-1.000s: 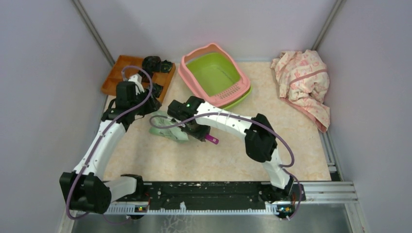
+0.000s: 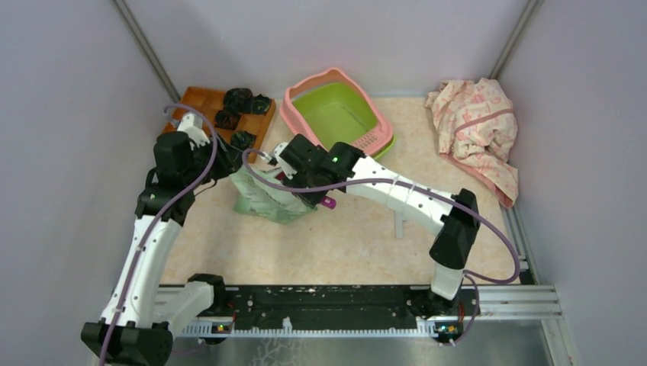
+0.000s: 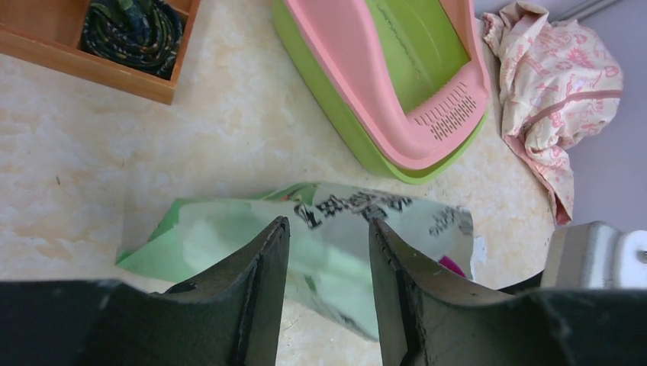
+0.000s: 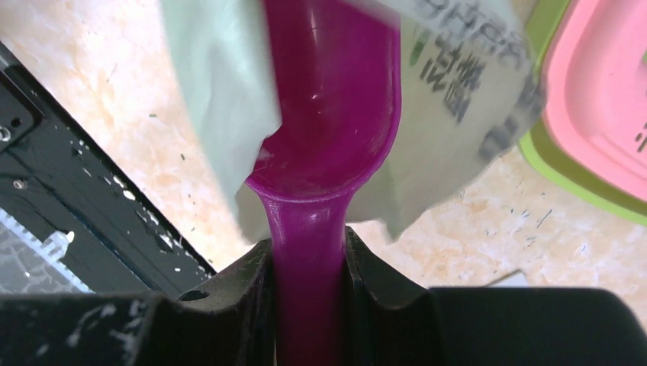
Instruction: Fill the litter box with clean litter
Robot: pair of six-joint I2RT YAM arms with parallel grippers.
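A pale green litter bag [image 2: 259,198] lies open on the table, its printed side visible in the left wrist view. My right gripper is shut on the handle of a purple scoop [image 4: 328,130], whose head is within the bag's mouth. My left gripper hangs above the bag's left part, part open with nothing between its fingers. The litter box [image 2: 336,114], a pink rim on a green tray, stands behind the bag.
A wooden organiser [image 2: 191,99] with dark bundles sits at the back left. A crumpled floral cloth [image 2: 473,130] lies at the right. The front right of the table is largely clear.
My right arm has moved up toward the back and right with the scoop. My left arm has shifted leftward, away from the bag's middle.
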